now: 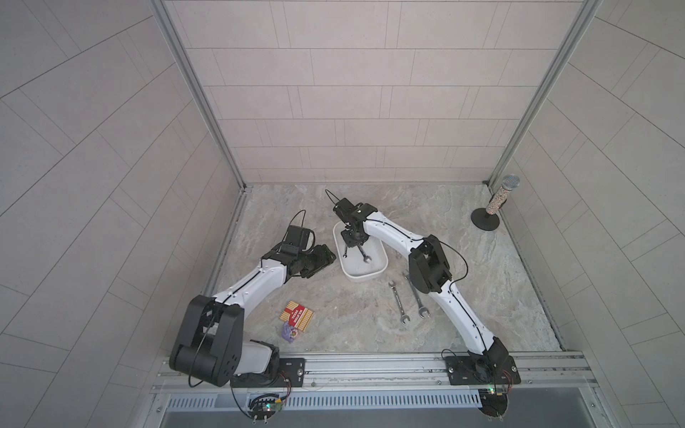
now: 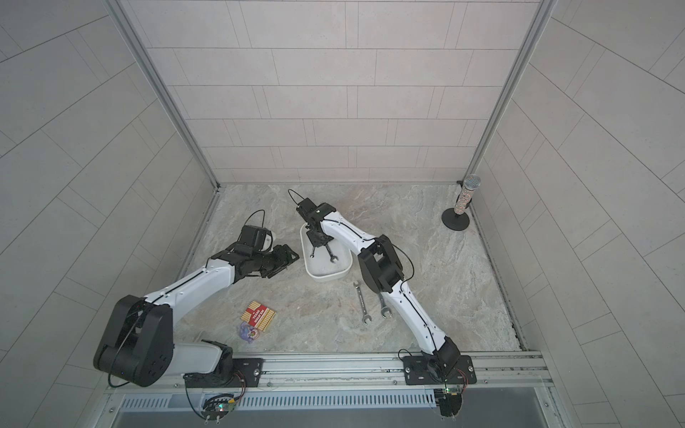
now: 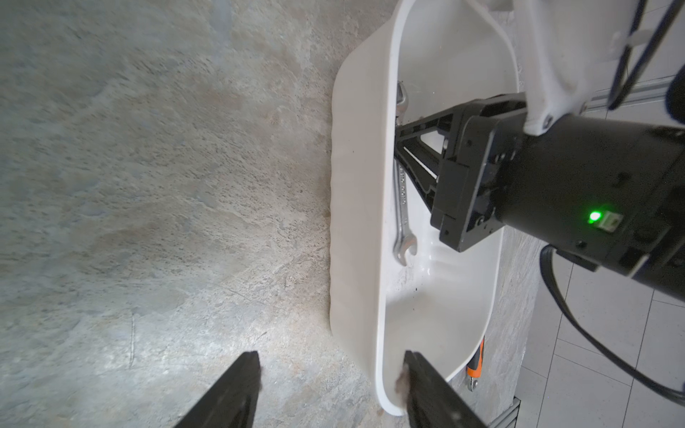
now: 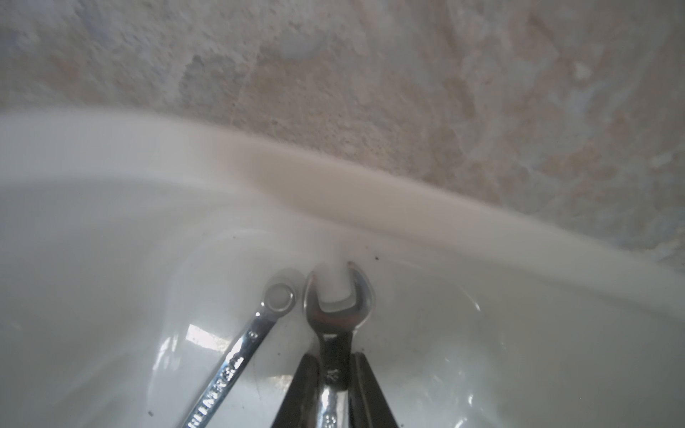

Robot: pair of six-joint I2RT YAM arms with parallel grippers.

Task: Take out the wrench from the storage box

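Note:
The white storage box (image 1: 379, 269) stands mid-table with two silvery wrenches inside. Reaching into it from the right, my right gripper is low at its far end. In the right wrist view its narrow fingers (image 4: 303, 388) lie close along both sides of the larger wrench's (image 4: 338, 317) shaft, below its open-ended head. A smaller wrench (image 4: 239, 356) lies beside it, outside the fingers. The left wrist view shows the right arm over the box, its fingertips partly behind the rim. Left of the box, my left gripper stands open and empty.
Two more wrenches, a nearer one (image 1: 399, 302) and one partly under the right arm (image 1: 419, 303), lie right-front. A red-and-yellow packet (image 1: 297, 315) is front-left. A microphone-like stand (image 1: 488, 216) is back-right. An orange-handled tool (image 3: 476, 360) lies to the right of the box. The back of the table is clear except for the stand at the right.

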